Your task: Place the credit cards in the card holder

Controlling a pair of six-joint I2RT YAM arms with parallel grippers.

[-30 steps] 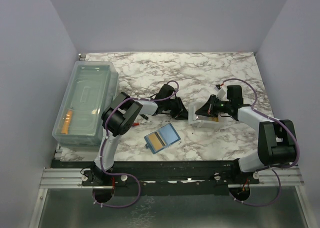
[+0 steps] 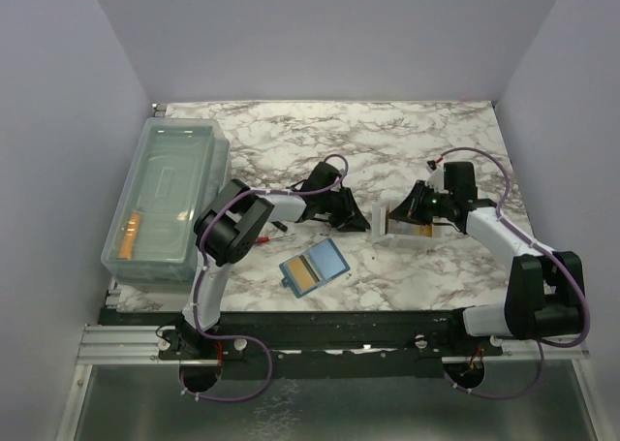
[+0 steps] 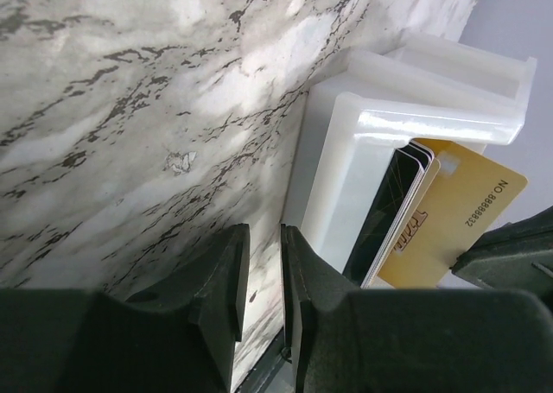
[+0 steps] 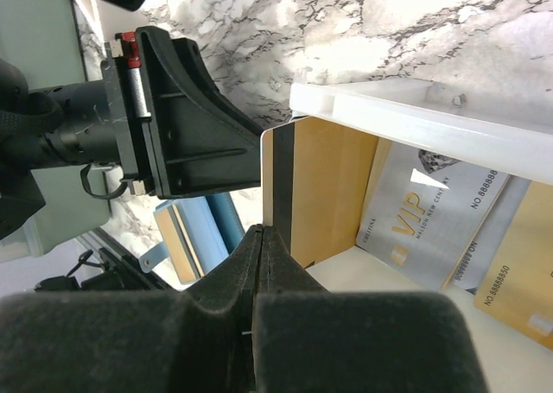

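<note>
The white card holder (image 2: 383, 223) stands on the marble right of centre, with gold, silver and black cards (image 4: 425, 212) in it. My left gripper is at the holder's left side, low over the marble; whether anything is between its fingers I cannot tell. My right gripper is over the holder, shut, its fingertips at the edge of an upright gold card (image 4: 328, 186) with a dark stripe. In the left wrist view a gold card (image 3: 458, 207) with printed numbers leans out of the holder beside the right gripper's fingers.
A blue and tan panel (image 2: 315, 265) lies in front of the left arm. A large lidded translucent bin (image 2: 165, 199) fills the left side, with small red-handled and dark items near it. The back of the marble table (image 2: 329, 126) is clear.
Over the last second the right arm has shifted slightly rightward and back, with the holder area showing a little differently under it. The left arm has barely moved.
</note>
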